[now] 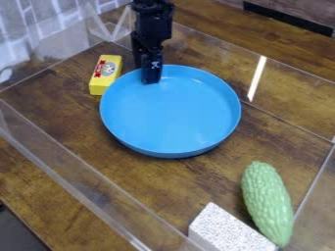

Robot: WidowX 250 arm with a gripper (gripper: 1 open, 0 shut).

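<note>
My black gripper (149,67) reaches down from the top to the back rim of a large blue plate (170,116), at its left part; its fingertips are too dark and small to show their state clearly. A yellow box (104,75) with a red-and-white label lies just left of the gripper, beside the plate.
A green bitter gourd (265,201) and a white speckled block (232,232) lie at the front right. Wooden floor is clear at the left front and back right. Clear walls or edges border the area.
</note>
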